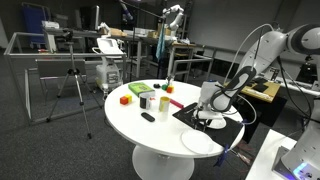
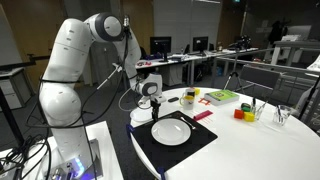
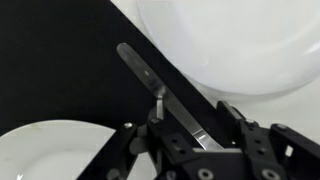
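A silver table knife (image 3: 145, 71) lies diagonally along the edge of a black mat (image 3: 60, 55) in the wrist view. My gripper is low over its lower end, with a finger on each side and a gap between them; contact cannot be made out. One white plate (image 3: 235, 40) rests beyond the mat's edge, and another white plate (image 3: 50, 150) shows at the lower left. In exterior view 2 my gripper (image 2: 156, 112) points down between the mat plate (image 2: 171, 132) and the plate at the left. The knife is hard to pick out there.
On the round white table (image 1: 135, 120) stand a green book or box (image 1: 140, 88), a yellow cup (image 1: 164, 104), a dark mug (image 1: 143, 101) and a red block (image 1: 125, 100). A dark object (image 1: 148, 117) lies left of the mat. Bare tabletop surrounds it.
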